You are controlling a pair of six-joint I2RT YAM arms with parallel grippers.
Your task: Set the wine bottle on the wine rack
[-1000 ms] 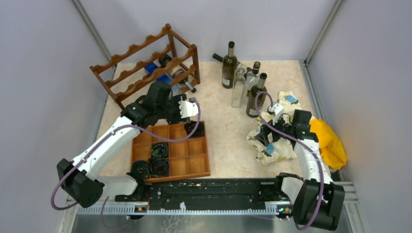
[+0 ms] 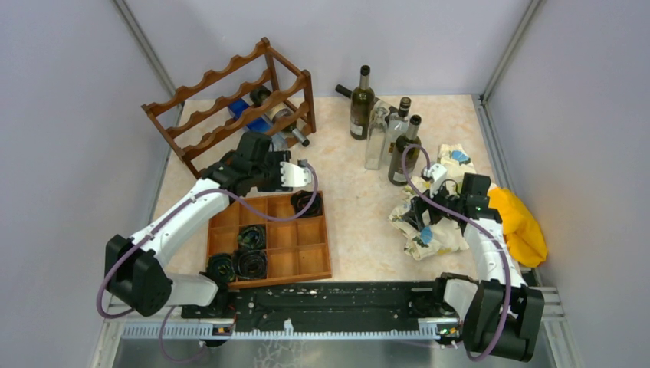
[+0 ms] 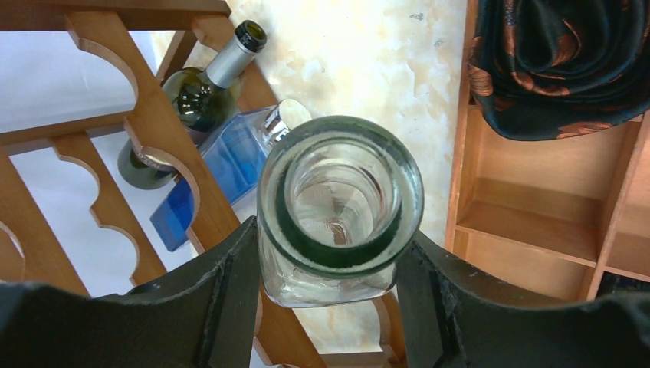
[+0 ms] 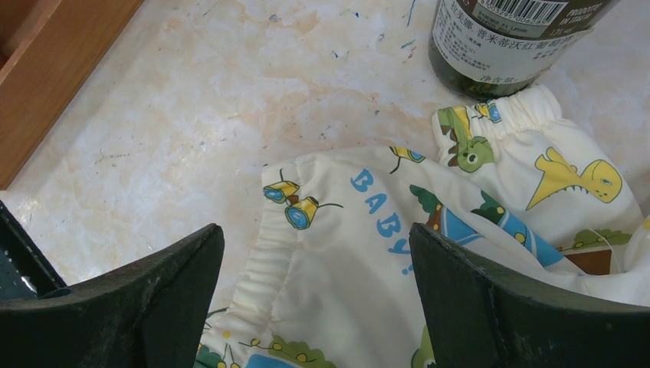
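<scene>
The wooden wine rack (image 2: 218,107) stands back left, holding a dark bottle (image 3: 198,100) and a blue bottle (image 3: 228,165). In the left wrist view a clear glass bottle (image 3: 339,264) sits between the fingers of my left gripper, its mouth toward the camera, at the rack's near side; whether the fingers grip it firmly I cannot tell. My right gripper is open above a white printed cloth (image 4: 329,291). Several upright bottles (image 2: 360,115) stand at the back middle-right, one more lying behind them.
A wooden compartment tray (image 2: 299,261) with rolled dark cloths lies front left. A yellow cloth (image 2: 517,226) is at the right edge. The table between tray and white cloth is clear.
The left arm's rear joints have shifted right and its gripper end has moved slightly. The right arm and the bottles on the table look unchanged.
</scene>
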